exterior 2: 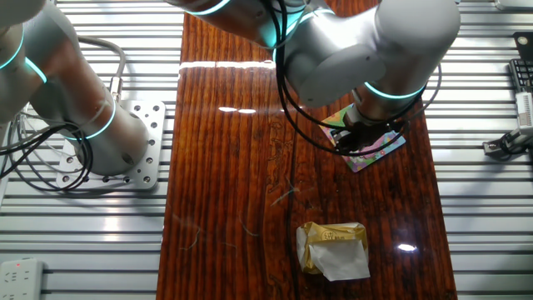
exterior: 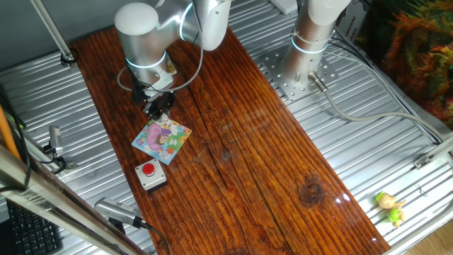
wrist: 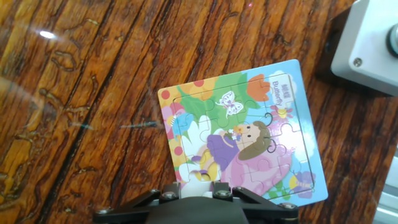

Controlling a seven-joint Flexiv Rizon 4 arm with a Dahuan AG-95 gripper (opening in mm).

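Observation:
A square butterfly jigsaw puzzle [wrist: 242, 130] with a girl, flowers and a white butterfly lies flat on the wooden table. In exterior view 1 the puzzle [exterior: 161, 142] is near the table's left edge, and the arm partly covers it in exterior view 2. My gripper points down at the puzzle's lower-left corner in the wrist view. Its dark fingertips [wrist: 170, 190] stand a little apart with a pale patch between them. Whether that patch is a held piece or part of the puzzle, I cannot tell. The gripper itself hides that corner.
Beside the puzzle sits a grey box with a red button [exterior: 148, 170]. A yellow and white packet [exterior 2: 333, 250] lies on the table behind the arm as exterior view 1 sees it. A small toy [exterior: 391, 207] is off the table at right. Most of the tabletop [exterior: 248, 170] is clear.

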